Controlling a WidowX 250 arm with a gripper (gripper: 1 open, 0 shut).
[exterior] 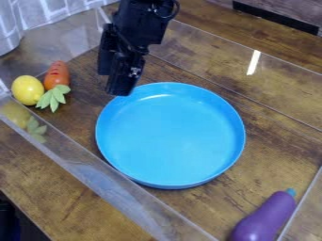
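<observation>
The dark robot gripper [116, 71] hangs from the top of the view, open, above the area just behind the blue plate [170, 132]. Nothing shows between its fingers. At the left, a yellow lemon [28, 88] lies beside an orange carrot [56, 75] with green leaves [53, 97], left of the gripper. A purple eggplant [265, 217] lies at the bottom right, apart from the plate.
A clear low wall [126, 193] runs along the front left of the wooden surface. The back right of the surface is clear apart from a white strip of glare or tape.
</observation>
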